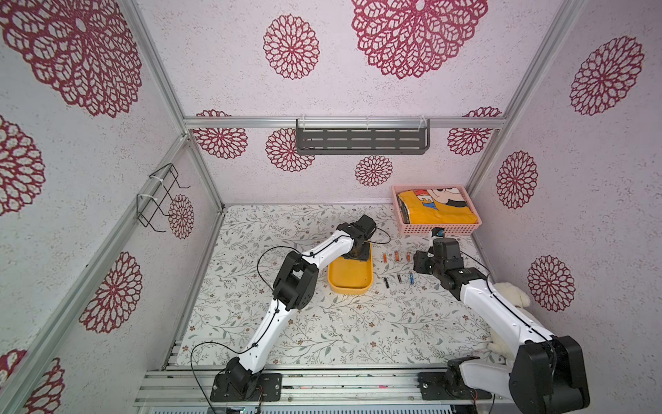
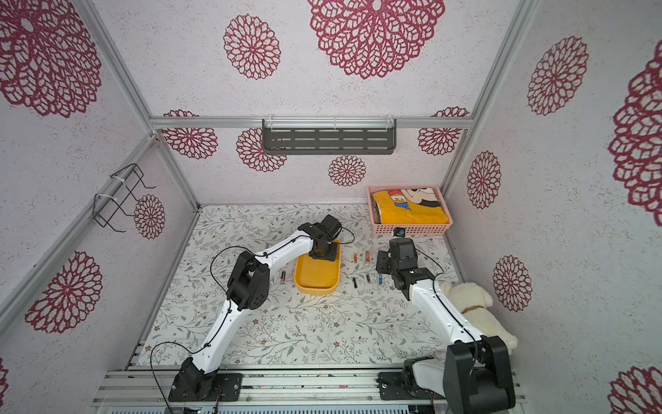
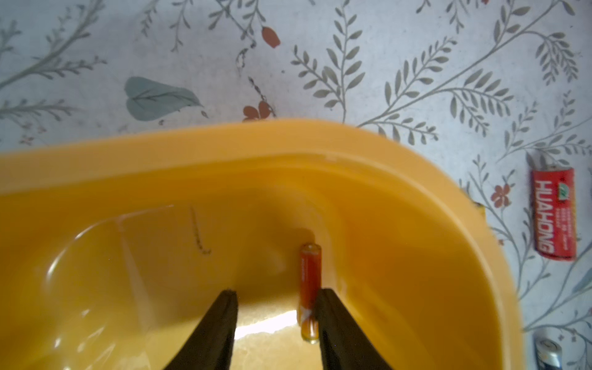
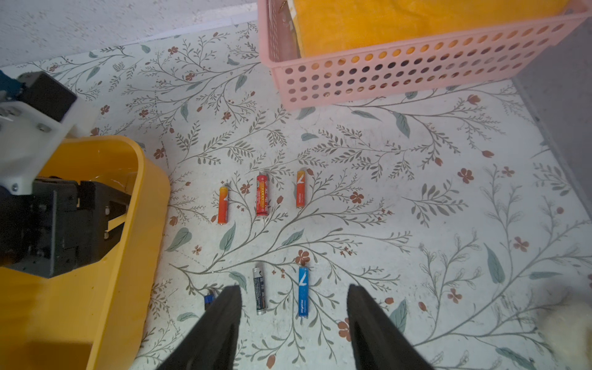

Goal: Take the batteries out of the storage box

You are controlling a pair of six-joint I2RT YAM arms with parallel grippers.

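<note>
The yellow storage box (image 1: 349, 281) sits mid-table. An orange battery (image 3: 310, 274) lies inside it near a corner, seen in the left wrist view. My left gripper is down in the box, fingers apart, one finger right at that battery. My right gripper hovers over the table right of the box with open fingers and nothing between them. Loose batteries, among them a red one (image 4: 262, 195) and a blue one (image 4: 303, 291), lie on the table to the right of the box.
A pink basket (image 1: 441, 227) with yellow cloth stands at the back right. A white plush toy (image 2: 482, 317) lies along the right edge, partly behind the right arm. The left part of the table is mostly clear.
</note>
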